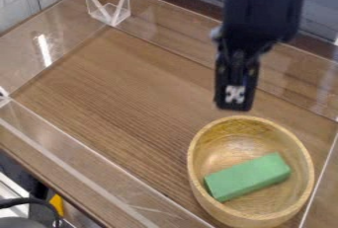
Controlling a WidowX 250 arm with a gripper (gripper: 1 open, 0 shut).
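Observation:
A wooden bowl (211, 173) sits at the front right of the table, with a green block (247, 178) lying inside it. My dark gripper (238, 96) hangs in the upper right of the camera view, raised above and behind the bowl, blurred at its lower parts. Nothing shows held at its tip; whether it is open or shut is unclear.
The wooden table (113, 94) is mostly clear to the left and centre. A small clear wire-like holder (109, 10) stands at the back left. A rim runs along the back and left edges, and dark cables lie at the lower left.

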